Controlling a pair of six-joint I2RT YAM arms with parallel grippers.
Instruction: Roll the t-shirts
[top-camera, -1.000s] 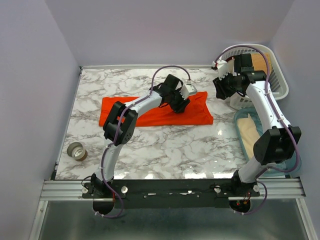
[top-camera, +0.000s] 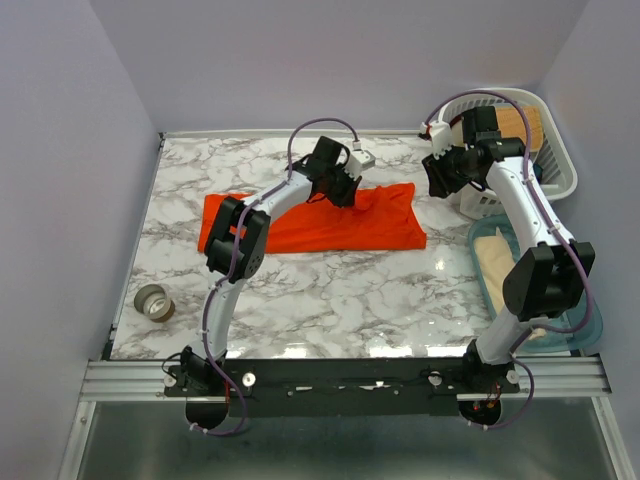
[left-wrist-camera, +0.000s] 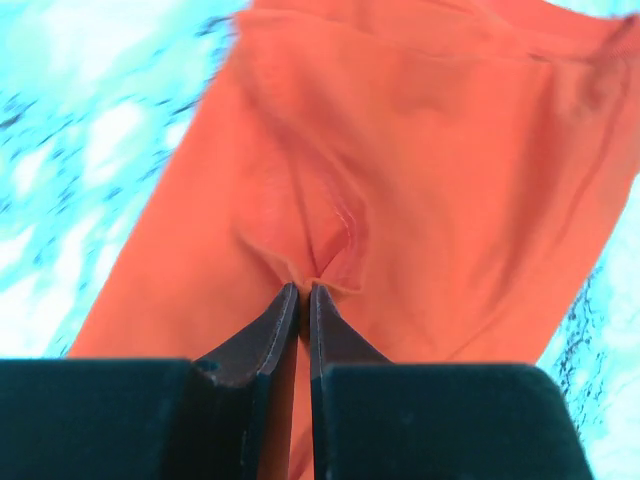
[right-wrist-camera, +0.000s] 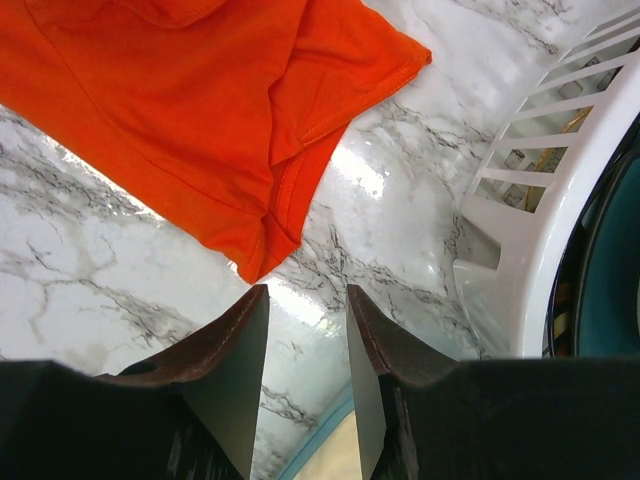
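Observation:
An orange-red t-shirt (top-camera: 330, 232) lies spread across the marble table, its right end folded over in small layers. In the left wrist view my left gripper is shut on a pinched fold of the shirt (left-wrist-camera: 420, 190), and creases run out from the fingertips. From above, my left gripper (top-camera: 345, 203) covers part of the shirt's right half. Off the shirt's right end, my right gripper (top-camera: 438, 193) hangs beside the white basket. The right wrist view shows its fingers apart and empty, with a shirt corner (right-wrist-camera: 255, 262) just beyond them.
A white laundry basket (top-camera: 562, 165) stands at the back right, close to my right arm. Below it lies a blue tray (top-camera: 478, 235) with a cream cloth (top-camera: 494, 262). A metal cup (top-camera: 154, 302) is at the left; the table's front is clear.
My left gripper has closed on the shirt and moved leftward, drawing up a fold. The right arm has shifted slightly left, staying clear of the cloth.

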